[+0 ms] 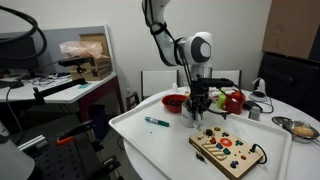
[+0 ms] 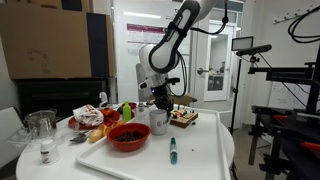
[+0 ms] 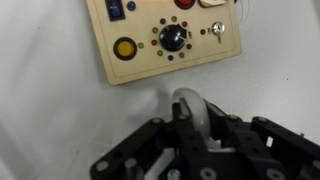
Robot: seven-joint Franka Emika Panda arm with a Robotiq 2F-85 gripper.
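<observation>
A white cup (image 2: 158, 123) stands on the white tray, beside the wooden board. Over its top sits my gripper (image 1: 197, 104), pointing down. In the wrist view a pale, rounded part (image 3: 192, 112), probably of the cup, shows at the gripper's dark fingers (image 3: 158, 132). Whether the fingers press on it or stand clear cannot be told. The wooden board (image 1: 226, 148) with knobs and switches lies flat just beside the cup.
A red bowl (image 2: 126, 137) stands near the cup, with colourful items behind it. A teal marker-like thing (image 1: 157, 122) lies on the tray. Metal pans (image 1: 299, 128) are at the right edge. The front of the tray (image 1: 150, 153) holds the wooden board.
</observation>
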